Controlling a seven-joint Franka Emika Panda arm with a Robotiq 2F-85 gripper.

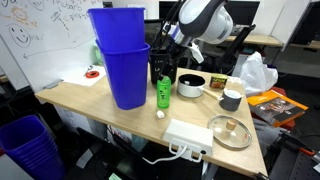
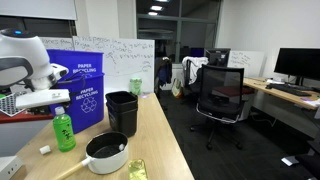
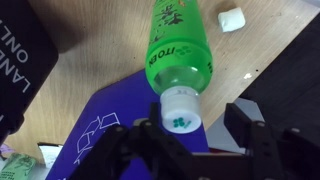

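Note:
A green bottle (image 1: 164, 93) with a white cap stands upright on the wooden table, beside the blue bins. My gripper (image 1: 166, 76) is at the bottle's top, coming down from the arm above. In the wrist view, the white cap (image 3: 181, 110) lies between my parted fingers, and the bottle's green body (image 3: 180, 50) extends beyond it. The fingers look part open, with a gap on the right side of the cap. Exterior view 2 also has the gripper (image 2: 62, 106) over the bottle (image 2: 64, 130); contact with the cap cannot be made out there.
Stacked blue recycling bins (image 1: 126, 75) stand close left of the bottle. A black bin (image 2: 123, 113) and a pot (image 2: 106, 152) are nearby. A small white piece (image 1: 160, 114), a white box (image 1: 188, 138), a pot lid (image 1: 231, 133) and a mug (image 1: 230, 100) occupy the table.

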